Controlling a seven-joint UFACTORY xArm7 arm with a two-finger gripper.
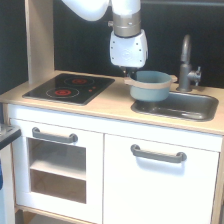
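Observation:
A grey-blue pot (152,88) with small side handles is at the left part of the metal sink (193,106), covering part of its rim. The white arm comes down from the top, and my gripper (128,74) is at the pot's left handle. Its fingers are small and dark here, seemingly shut on that handle. Whether the pot's base touches anything is hard to tell.
A black cooktop (68,87) with two red rings lies left on the wooden counter (107,104). The dark faucet (187,65) rises behind the sink, close to the pot's right. Below are white cabinet doors with dark handles.

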